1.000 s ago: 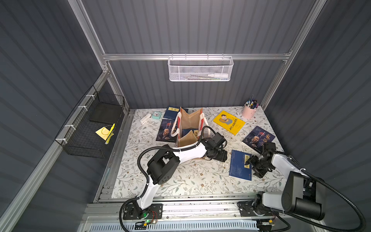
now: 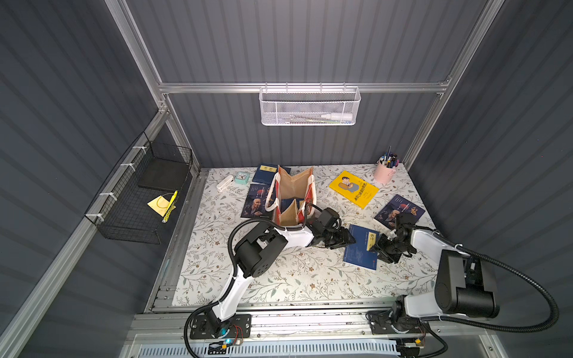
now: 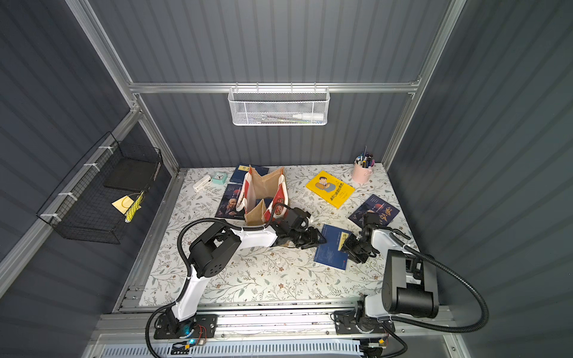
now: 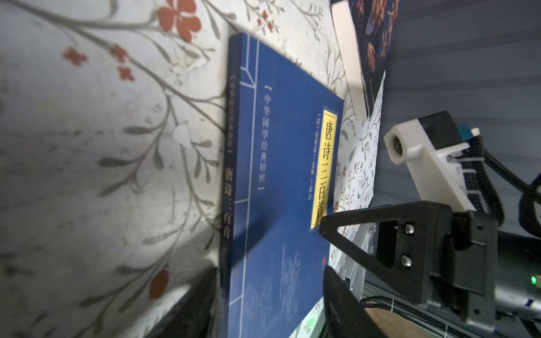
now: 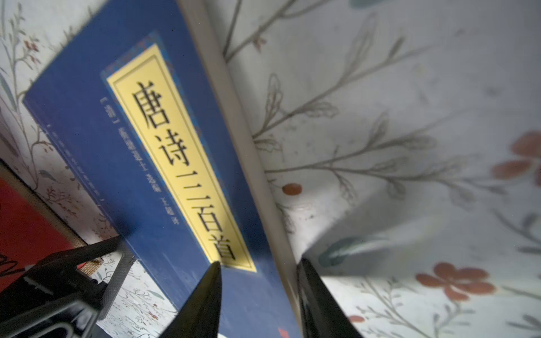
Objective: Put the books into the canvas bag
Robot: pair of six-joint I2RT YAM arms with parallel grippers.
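Observation:
A dark blue book with a yellow title label [image 2: 361, 255] lies on the table, front right of the canvas bag [image 2: 296, 180], which stands upright and open with a blue book inside. My left gripper [image 2: 351, 238] is at the blue book's left edge; in the left wrist view its parted fingers straddle the spine of the book [image 4: 276, 169]. My right gripper [image 2: 379, 250] is at the opposite edge; in the right wrist view one finger is over the cover [image 5: 163, 186] and the other beside the page edge. Both fingers stand part open.
A yellow book [image 2: 353, 189] and a dark purple book [image 2: 400, 210] lie to the right. Other books [image 2: 257, 201] lie left of the bag. A pink pen cup [image 2: 384, 174] stands at the back right. The front left table is clear.
The blue book has slid left and slightly back, with my right gripper moving along at its right edge. The left gripper's tip has come up to the book's left edge.

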